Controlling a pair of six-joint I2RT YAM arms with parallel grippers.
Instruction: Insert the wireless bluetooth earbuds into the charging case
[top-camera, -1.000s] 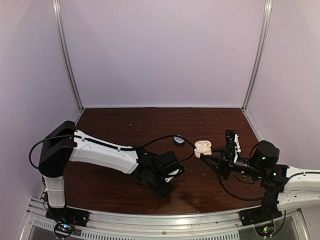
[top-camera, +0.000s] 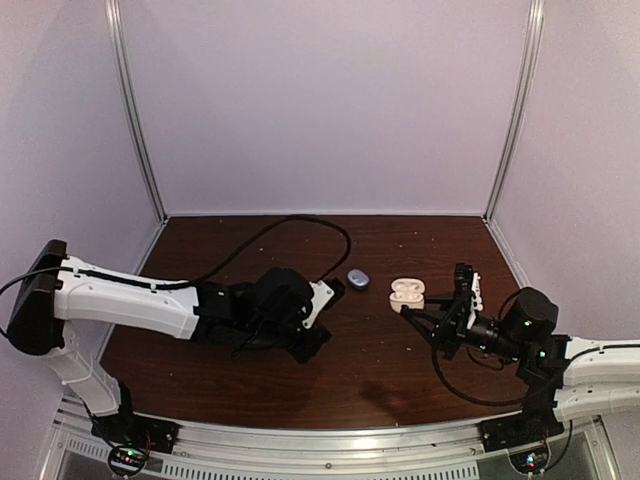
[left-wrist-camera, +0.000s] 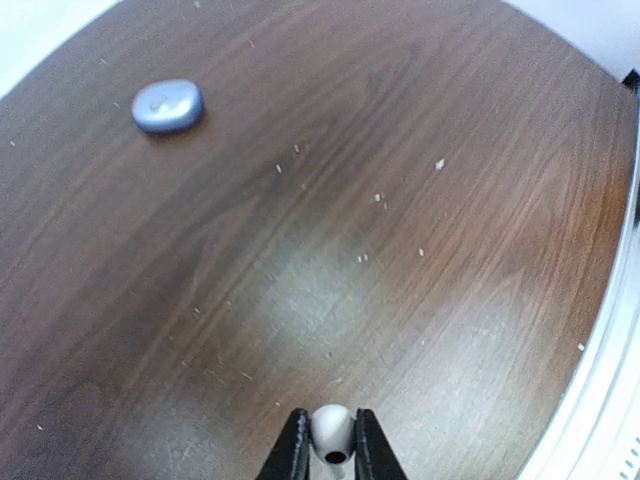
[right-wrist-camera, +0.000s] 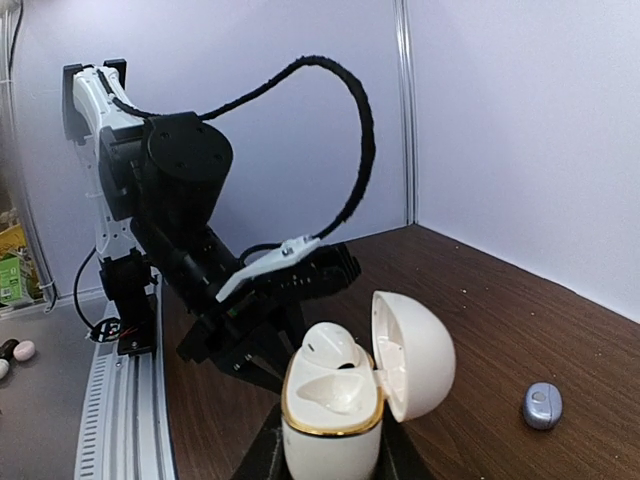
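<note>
The white charging case (right-wrist-camera: 333, 440), lid (right-wrist-camera: 414, 355) open upright, is held raised in my right gripper; one well looks filled by a rounded piece, the other shows empty. In the top view it sits at the tip of the right arm (top-camera: 408, 300). My left gripper is shut on a white earbud (left-wrist-camera: 332, 432) above the table, left of the case. A small blue-grey rounded case (top-camera: 358, 279) lies on the table.
The dark wood table (top-camera: 230, 380) is mostly bare. White walls surround it on the back and sides, and an aluminium rail (top-camera: 330, 440) runs along the front edge.
My left arm and gripper have risen and shifted left and back, uncovering more of the blue-grey case. The right arm and charging case have barely moved.
</note>
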